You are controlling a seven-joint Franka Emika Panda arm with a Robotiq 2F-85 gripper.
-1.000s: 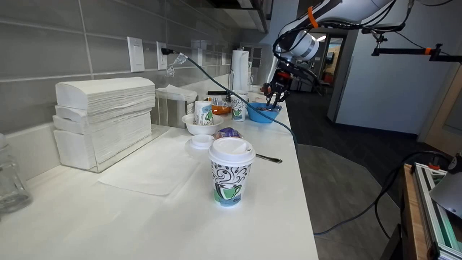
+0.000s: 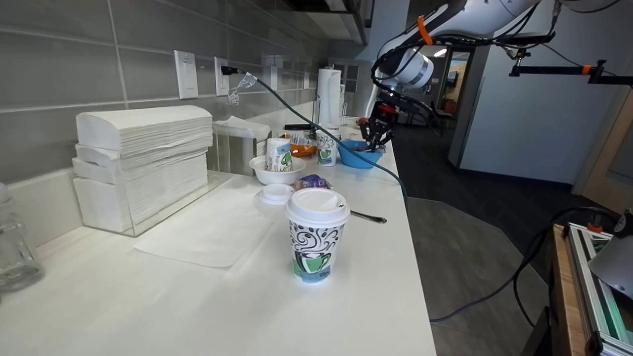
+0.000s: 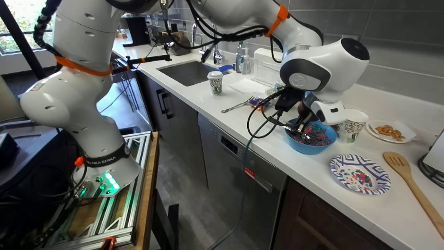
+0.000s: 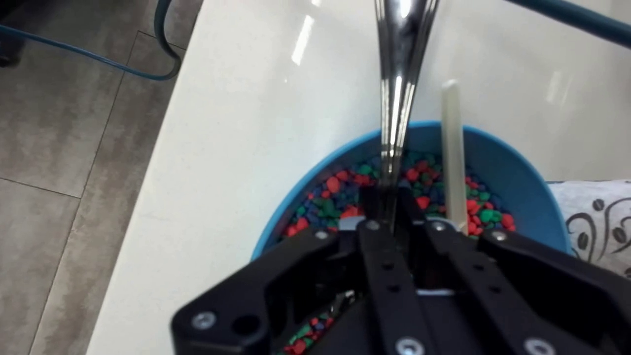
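Note:
A blue bowl (image 3: 302, 147) on the counter holds red, green and dark blue pebble-like bits (image 4: 333, 185). My gripper reaches down over the bowl, shut on a shiny metal utensil (image 4: 402, 65). Its handle slants out past the bowl's rim, while its other end is mostly hidden behind the fingers. To the right of the fingers, a pale stick (image 4: 453, 159) leans in the bowl. In the second exterior view, a patterned paper plate (image 3: 385, 183) carries a small scatter of similar coloured bits.
Beside the bowl stands a paper cup (image 3: 351, 129), close to the arm. A wooden slotted spatula (image 3: 416, 187), a plate of pretzels (image 3: 391, 132), a fork (image 3: 238, 106) and a lidded cup (image 3: 216, 83) lie around. A cable (image 2: 350, 148) crosses above the counter.
My gripper has come slightly lower at the bowl, and its fingers, spread apart a second ago, are now together. The bowl and the counter items have stayed in place.

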